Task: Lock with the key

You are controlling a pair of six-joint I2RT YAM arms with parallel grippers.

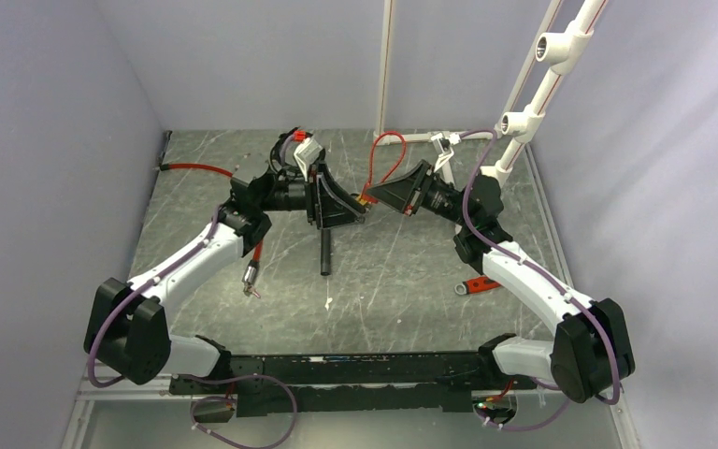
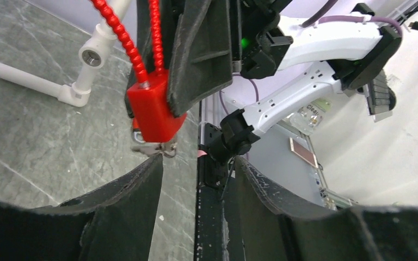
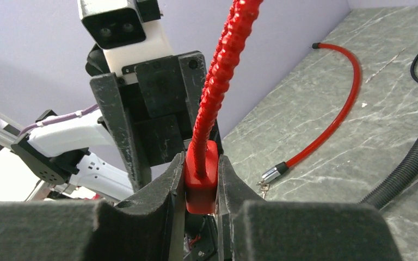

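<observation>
A red lock block (image 3: 201, 185) with a beaded red cable loop (image 1: 389, 138) is pinched between the fingertips of my right gripper (image 1: 371, 194). Part of the lock shows yellow (image 1: 363, 199) in the top view. My left gripper faces it from the left, its fingers apart and nothing between them; in the left wrist view the red block (image 2: 155, 111) stands just beyond the fingertips. Another red cable, with a metal cylinder (image 3: 274, 172) at its end, lies on the table at left. A small key (image 3: 264, 187) hangs at that cylinder.
A black corrugated hose (image 1: 325, 251) lies mid-table beneath the left gripper. At the right is a red-handled tool (image 1: 478, 284), and white pipes (image 1: 514, 148) rise at the back right. The front middle of the table is mostly clear.
</observation>
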